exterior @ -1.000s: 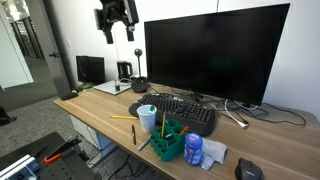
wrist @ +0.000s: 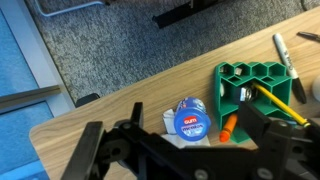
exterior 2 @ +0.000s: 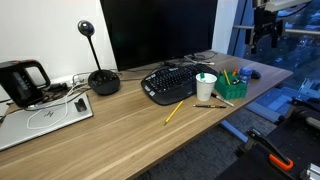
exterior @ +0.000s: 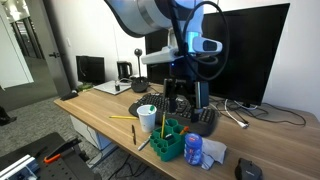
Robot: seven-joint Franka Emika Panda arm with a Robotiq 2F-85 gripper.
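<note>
A blue tub with a gum label on its lid stands upright on the desk, also in exterior view 1 as a blue tub. My gripper is open above it, the tub lying between the two fingers in the wrist view and nothing held. From the side, the gripper hangs clear of the desk and the objects. Beside the tub sits a green organizer with an orange marker, a yellow pencil and other items in it.
Near the organizer stand a white cup and pens. A grey cloth lies behind the tub, with a dark mouse to its right. The keyboard and monitor are farther back. The desk's left part is mostly clear.
Coming from high at the upper left in exterior view 1, my gripper has moved right and down toward the organizer and tub. The desk objects have not moved.
</note>
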